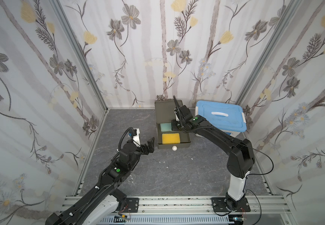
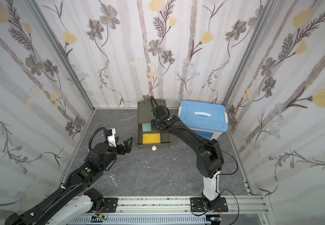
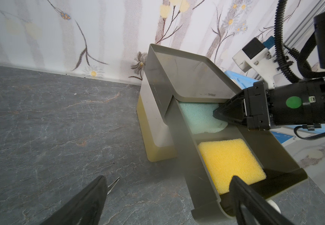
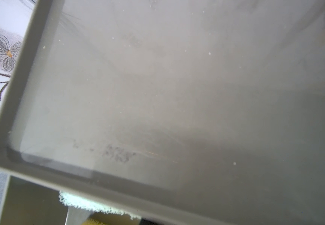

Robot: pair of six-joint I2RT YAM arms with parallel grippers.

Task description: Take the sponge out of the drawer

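The grey-brown drawer (image 1: 186,138) stands pulled out, with a yellow sponge (image 3: 231,161) in its front part and a pale green sponge (image 3: 201,117) at its back. My right gripper reaches into the back of the drawer, shut on the green sponge's right side; that edge looks pinched and curved. In the right wrist view only a strip of green sponge (image 4: 94,204) shows below the box top (image 4: 162,123), and the fingers are nearly all hidden. Left of the drawer, my left gripper (image 1: 150,145) is open and empty, its finger (image 3: 85,204) apart from the other.
A white knob (image 1: 174,148) sticks out at the drawer's front. To the right stands a bin with a blue lid (image 1: 222,116), close to the right arm. The grey tabletop (image 1: 170,172) is clear in front.
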